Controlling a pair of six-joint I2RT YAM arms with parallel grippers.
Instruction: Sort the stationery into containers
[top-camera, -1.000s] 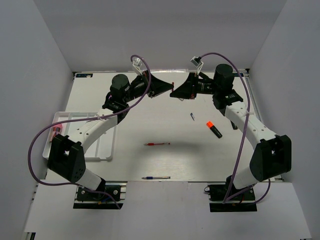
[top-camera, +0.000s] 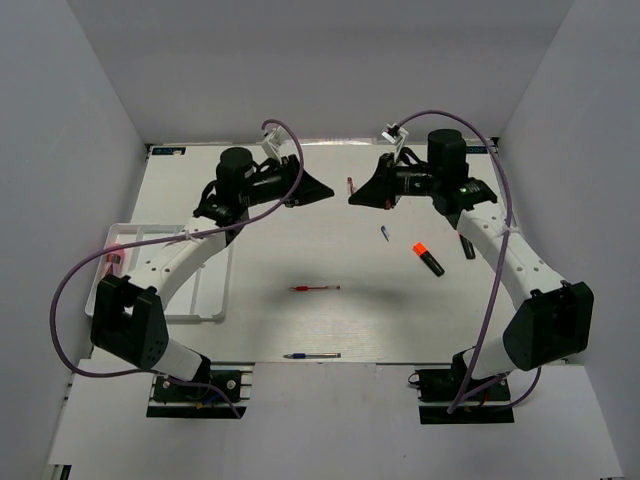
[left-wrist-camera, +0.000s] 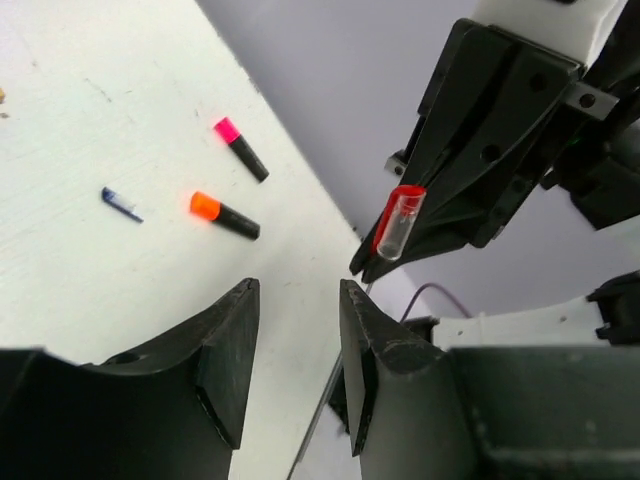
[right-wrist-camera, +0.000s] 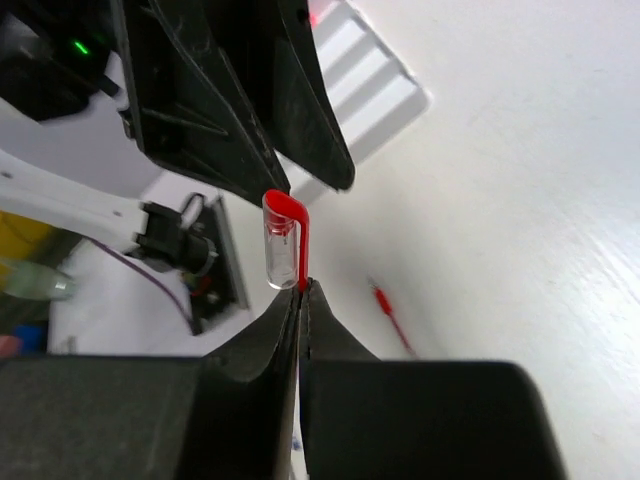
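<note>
A small clear cap with a red clip (right-wrist-camera: 280, 255) stands at the tips of my right gripper, which is shut on its thin red end. Across from it, my left gripper stands open with nothing between its fingers; the right gripper's cap (left-wrist-camera: 400, 222) shows beyond them. On the table lie an orange-and-black marker (top-camera: 428, 259), a pink-and-black marker (left-wrist-camera: 242, 150), a small blue piece (left-wrist-camera: 120, 203), a red pen (top-camera: 315, 288) and a blue pen (top-camera: 312, 355). The white compartment tray (top-camera: 210, 290) is at the left, with pink and red items in it.
Both arms reach over the back middle of the table, their grippers close together but apart. The left arm (top-camera: 185, 265) partly covers the tray. Table (top-camera: 275, 245) with the red pen and small blue piece on it lies between the tray and the markers. Purple cables (top-camera: 500, 265) loop beside the arms.
My left gripper has opened and let go of the cap, which stays with my right gripper. The two grippers have drawn apart, the left one slightly left and the right one slightly right.
</note>
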